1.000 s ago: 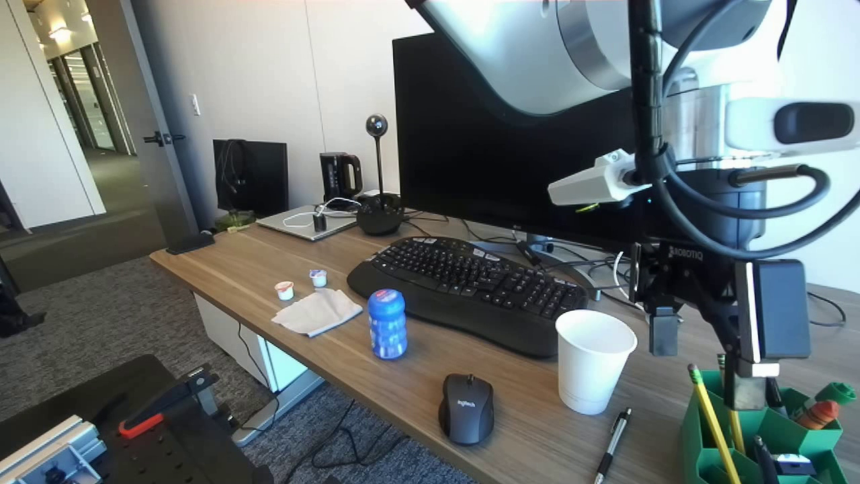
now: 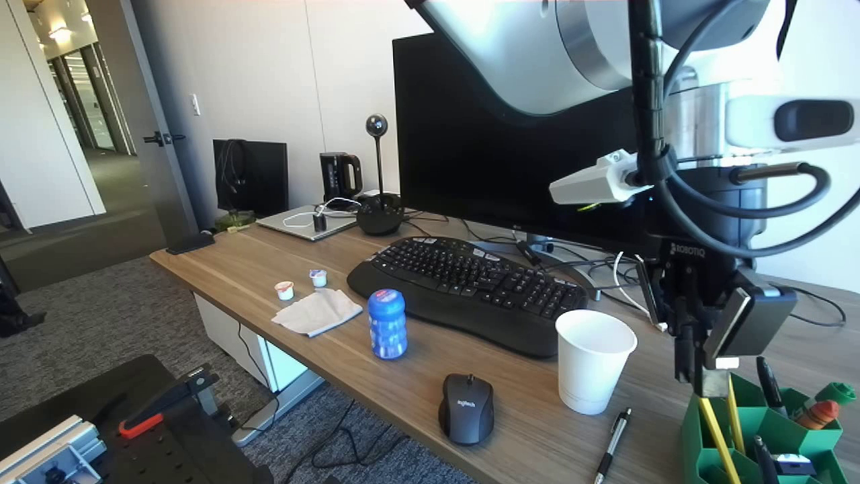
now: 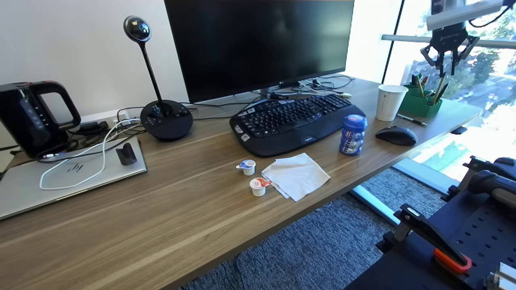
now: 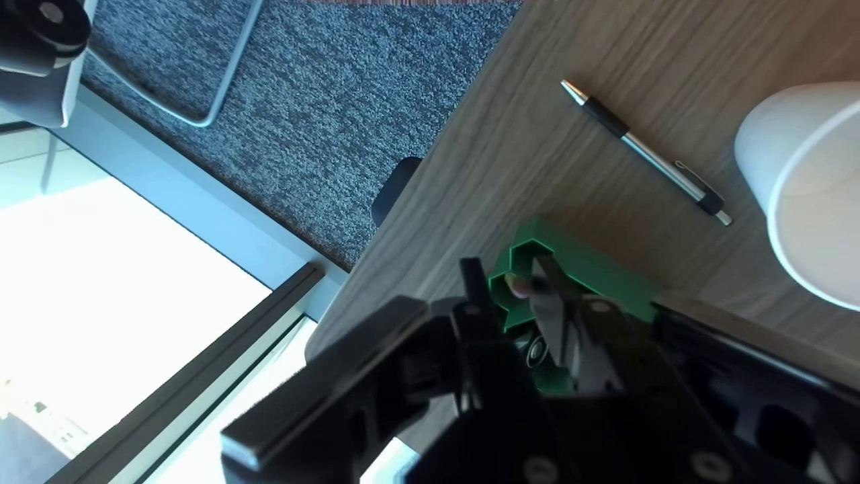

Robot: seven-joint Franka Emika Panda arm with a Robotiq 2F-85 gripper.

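My gripper (image 2: pixel 699 383) hangs over the green pen holder (image 2: pixel 810 439), its fingers drawn close together with a narrow gap between them. Yellow pencils (image 2: pixel 719 439) lean up out of the holder, and their upper ends reach the fingertips in exterior view 1. Whether a pencil is between the fingers I cannot tell. In exterior view 2 the gripper (image 3: pixel 447 72) shows a gap between its fingertips, just above the pencil tops. Dark fingers (image 4: pixel 477 294) cover much of the green holder (image 4: pixel 592 270) in the wrist view.
A white paper cup (image 2: pixel 594 363) stands left of the holder, with a pen (image 2: pixel 614 444) lying beside it. Further left are a black mouse (image 2: pixel 465 410), a blue gum bottle (image 2: pixel 388 324), a keyboard (image 2: pixel 476 282) and a cloth (image 2: pixel 318 311). The monitor (image 2: pixel 516 153) rises behind.
A second ago the fingers stood wide apart over the holder. They have since come much closer together around the pencil tops. The objects on the desk look unmoved.
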